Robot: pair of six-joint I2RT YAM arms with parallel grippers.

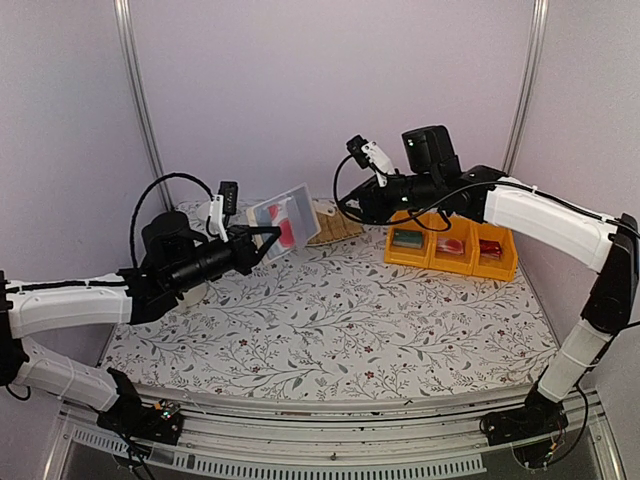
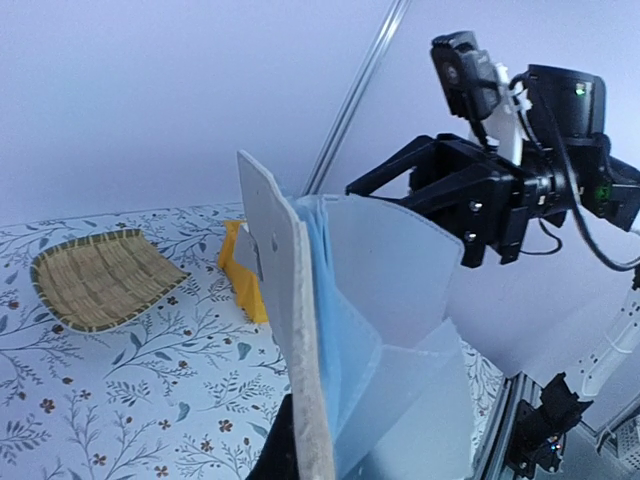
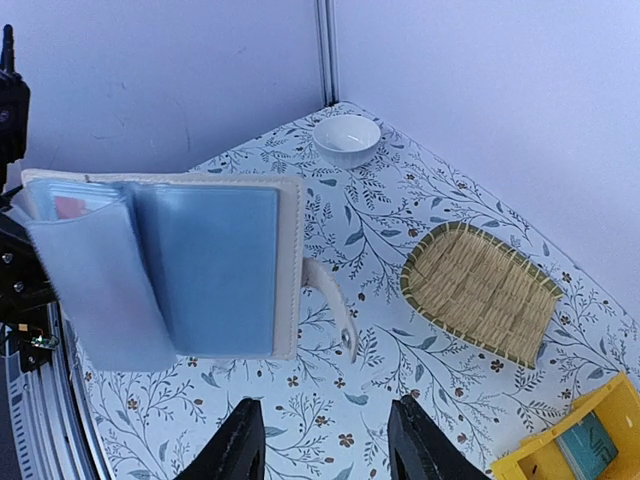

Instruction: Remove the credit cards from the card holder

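My left gripper [image 1: 262, 240] is shut on the card holder [image 1: 280, 212], held up off the table at left of centre; in the right wrist view the holder [image 3: 218, 268] shows blue sleeves, a light border, a strap and something pink in a top pocket. The left wrist view sees it edge-on, its sleeves fanned out. My right gripper [image 1: 360, 205] hangs in the air to the right of the holder, apart from it; in the right wrist view its two fingers stand part open with nothing visible between them.
An orange three-compartment bin [image 1: 450, 262] with cards inside stands at the back right. A woven basket [image 3: 480, 290] lies at the back centre, and a white bowl [image 3: 346, 150] stands to the left of it. The front of the table is clear.
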